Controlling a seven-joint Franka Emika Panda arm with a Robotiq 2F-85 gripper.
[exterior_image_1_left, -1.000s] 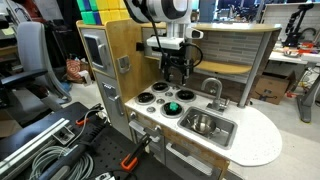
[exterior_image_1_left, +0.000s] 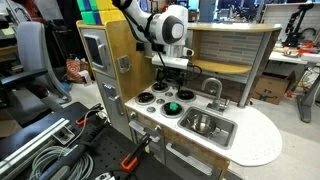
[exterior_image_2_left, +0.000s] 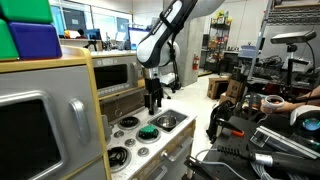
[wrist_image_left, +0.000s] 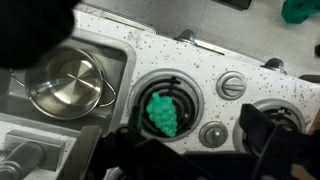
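Observation:
A bumpy green object (wrist_image_left: 162, 114) lies on a burner, between the sink and the stove knobs in the wrist view; it shows as a small green patch (exterior_image_1_left: 174, 107) in exterior view 1 and as a green lump (exterior_image_2_left: 148, 131) in exterior view 2. Above the stovetop hangs my gripper (exterior_image_1_left: 178, 74), clear of the green object. Its dark fingers spread wide at the bottom of the wrist view, fingers open, with nothing held between them. A metal pot (wrist_image_left: 66, 84) with two handles sits in the sink (wrist_image_left: 122, 62).
Several burners surround the green object, with knobs (wrist_image_left: 231, 85) along the counter's front. A faucet (exterior_image_1_left: 216, 90) rises behind the sink. Wooden shelving (exterior_image_1_left: 220, 67) stands behind, and a tall cabinet (exterior_image_1_left: 98, 50) closes off the left. White countertop (exterior_image_1_left: 258, 137) on the right is bare.
Over the last second my gripper has come down towards the stovetop and turned with the arm. Neither the green object nor the pot has moved.

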